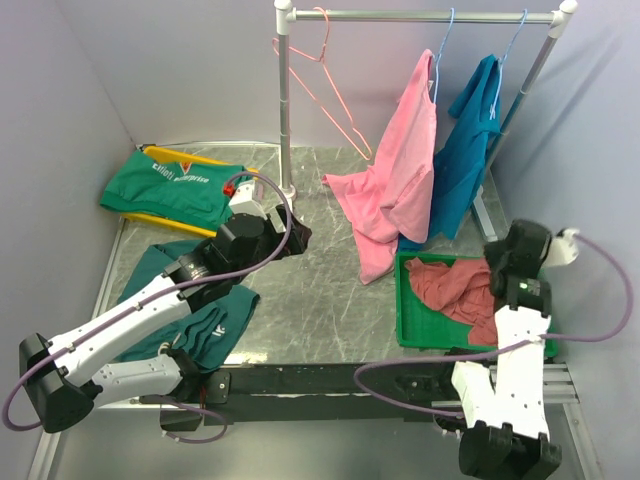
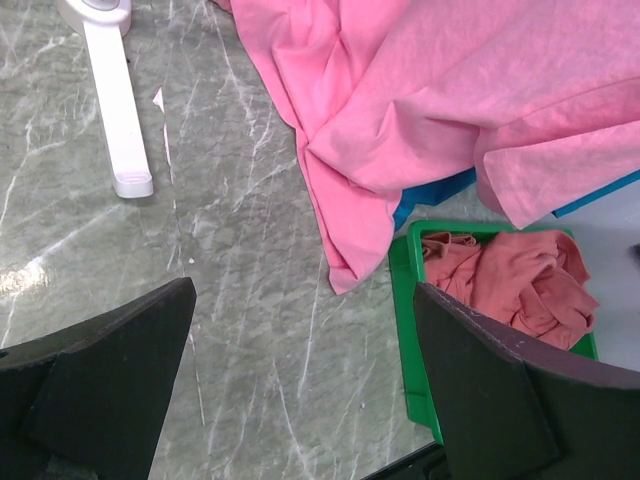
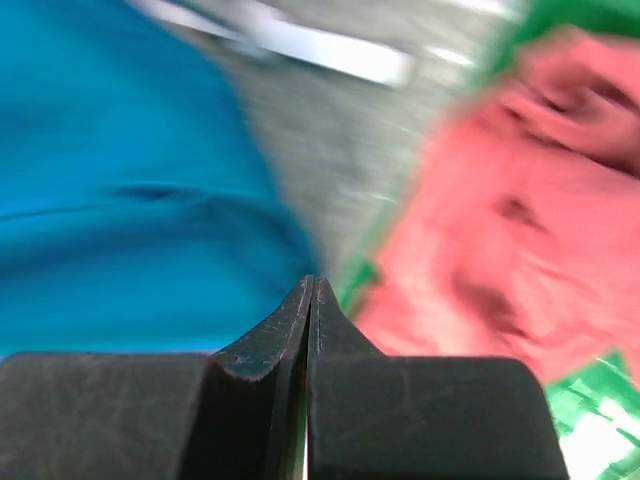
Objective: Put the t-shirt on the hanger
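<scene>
A salmon T-shirt (image 1: 450, 290) lies crumpled in the green tray (image 1: 420, 330) at the right. My right gripper is shut, nothing visible between its fingers, above the tray's edge near blue cloth; its view is blurred. My left gripper stands open and empty over bare floor, left of the tray. One empty pink hanger hangs on the rail; a pink shirt (image 1: 390, 180) and a blue shirt (image 1: 460, 160) hang beside it, the pink one's lower part resting on the floor.
Green garments lie on a yellow tray (image 1: 165, 190) at the back left and folded at the front left (image 1: 225, 325). The rack's upright (image 1: 284, 120) stands behind my left arm. Bare floor lies in the middle.
</scene>
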